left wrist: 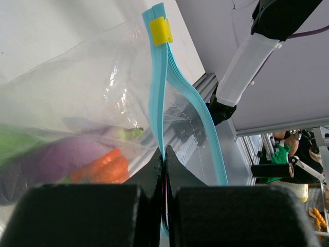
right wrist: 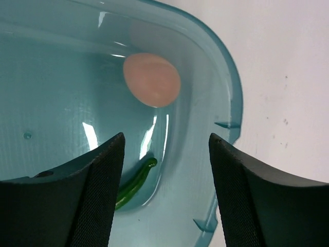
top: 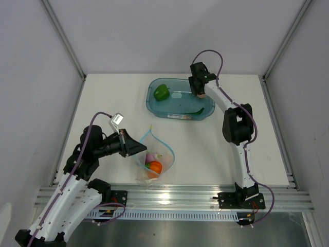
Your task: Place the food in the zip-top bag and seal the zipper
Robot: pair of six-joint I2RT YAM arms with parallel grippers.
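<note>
The clear zip top bag (top: 162, 146) stands with its blue-edged mouth spread, an orange pepper (top: 154, 166) and a purple eggplant (top: 151, 157) inside. My left gripper is shut on the bag's blue rim (left wrist: 158, 98), beside which a yellow slider (left wrist: 161, 31) shows. Over the right end of the blue tray (top: 177, 105) my right gripper is open, nothing between its fingers. A pinkish egg-shaped item (right wrist: 151, 80) lies in the tray, ahead of those fingertips. Nearer them is a thin green chili (right wrist: 135, 184). A green bell pepper (top: 161, 92) sits at the tray's left.
The tray's raised wall (right wrist: 235, 98) curves close to my right gripper. White table (top: 216, 149) lies bare between bag and tray and along the right side. A wall rises behind the tray.
</note>
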